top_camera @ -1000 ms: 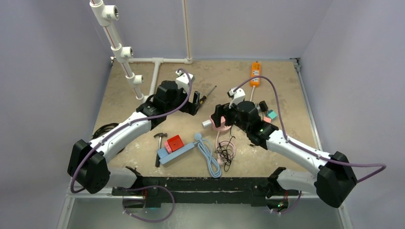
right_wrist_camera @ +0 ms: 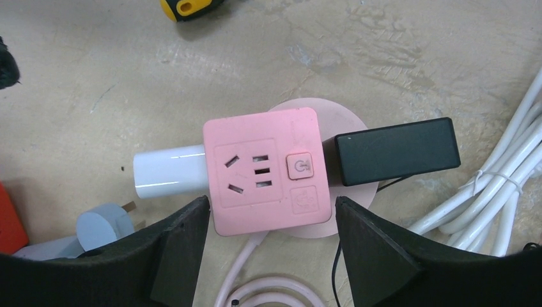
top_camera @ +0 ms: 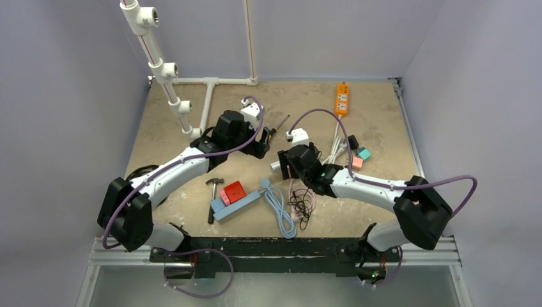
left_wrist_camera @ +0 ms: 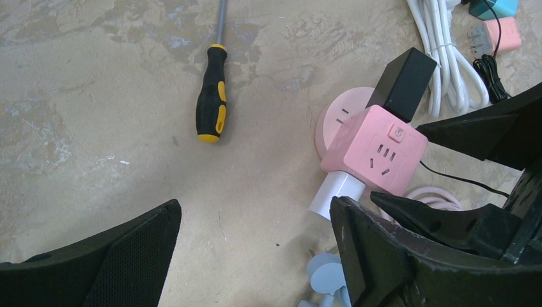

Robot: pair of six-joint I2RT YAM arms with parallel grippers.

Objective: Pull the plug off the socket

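Observation:
A pink cube socket (right_wrist_camera: 268,214) sits on a round pink base (right_wrist_camera: 319,114). A white cylindrical plug (right_wrist_camera: 169,171) projects from its left side and a black block-shaped plug (right_wrist_camera: 399,151) from its right. My right gripper is part open over the socket, one fingertip at each side of the cube's near edge; whether they touch it I cannot tell. In the left wrist view, the right gripper's dark fingers (left_wrist_camera: 482,131) come in from the right around the cube. My left gripper stands open and empty, left of the white plug.
A yellow-black screwdriver (left_wrist_camera: 212,96) lies behind the left gripper. Bundled white cable (right_wrist_camera: 498,185) is right of the socket. A blue power strip (top_camera: 240,206), red block (top_camera: 234,191) and hammer (top_camera: 213,198) lie at the front left. Bare tabletop surrounds the left gripper.
My right gripper has moved left and slightly nearer the front, and now covers most of the socket in the top view. The left arm has shifted slightly right.

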